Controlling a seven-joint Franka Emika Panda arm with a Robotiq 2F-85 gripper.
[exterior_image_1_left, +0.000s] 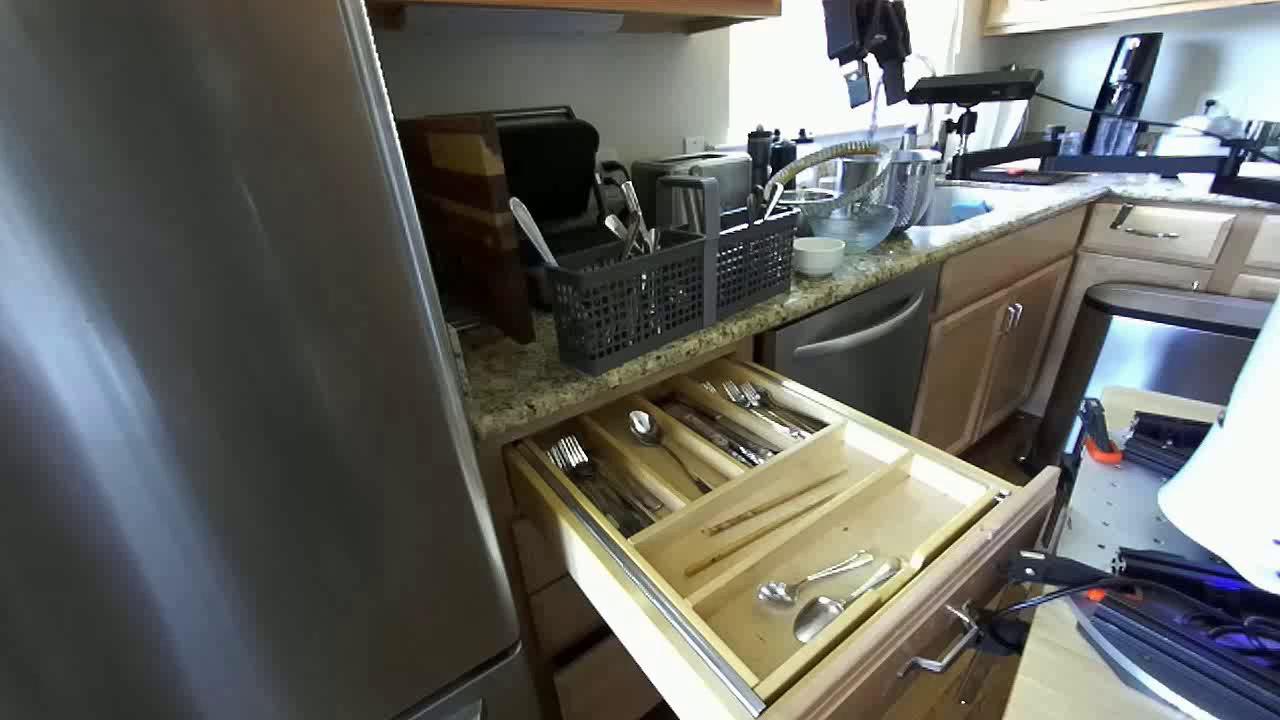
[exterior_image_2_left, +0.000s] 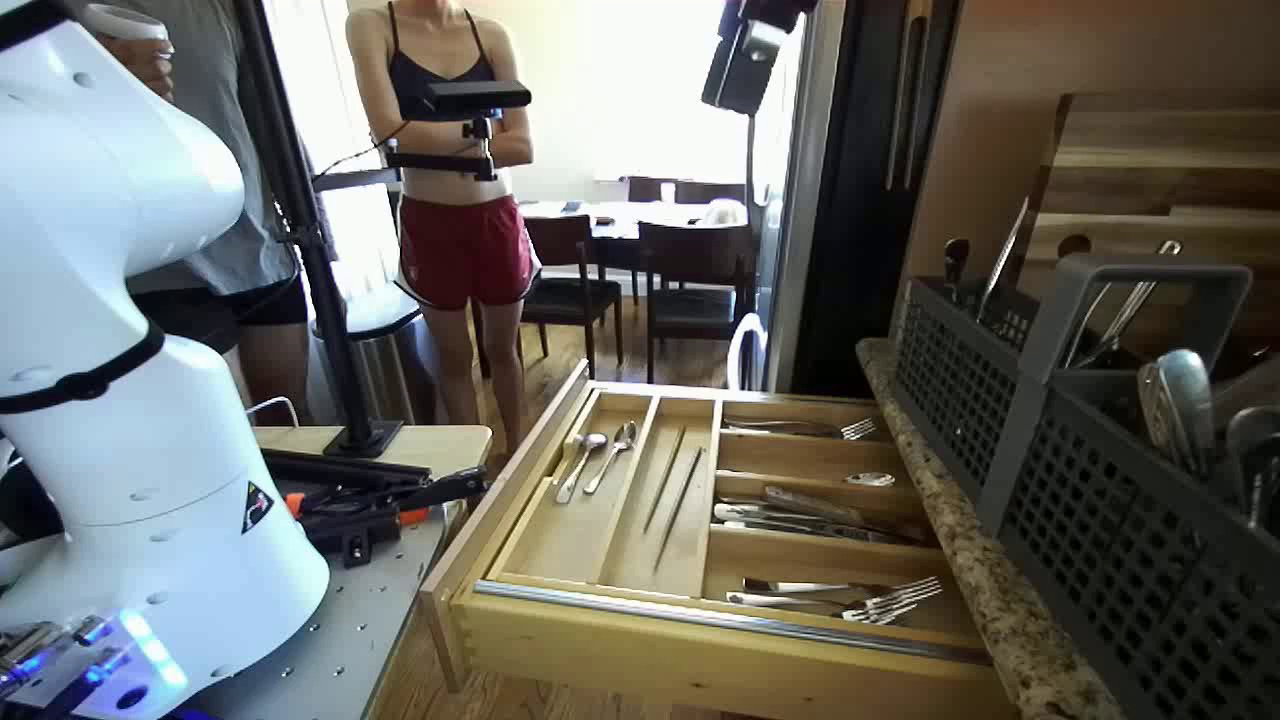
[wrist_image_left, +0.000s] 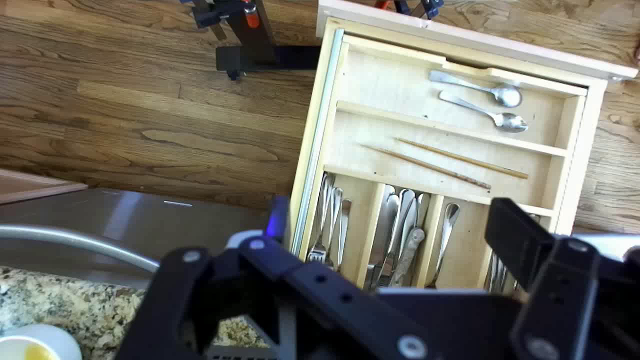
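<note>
My gripper stands open high above the pulled-out cutlery drawer (wrist_image_left: 316, 144), nothing between its wide-set fingers. Two spoons (wrist_image_left: 508, 96) lie in the drawer's front compartment. Behind them, a pair of chopsticks (wrist_image_left: 444, 170) occupies the middle compartment. The rear is split into narrow slots holding forks (wrist_image_left: 318, 252), knives (wrist_image_left: 403, 234), a lone spoon (wrist_image_left: 447, 225) and more forks (exterior_image_1_left: 573, 458). The gripper's own body hides the back ends of these slots in the wrist view. Part of the dark gripper also shows at the top edge of both exterior views.
A grey cutlery basket (exterior_image_1_left: 630, 300) with utensils stands on the granite counter behind the drawer. Beside it are a white bowl (exterior_image_1_left: 818, 256) and glass bowls (exterior_image_1_left: 854, 224). The fridge (exterior_image_1_left: 240, 360) flanks the drawer. Two people stand beyond the arm's table (exterior_image_2_left: 462, 444).
</note>
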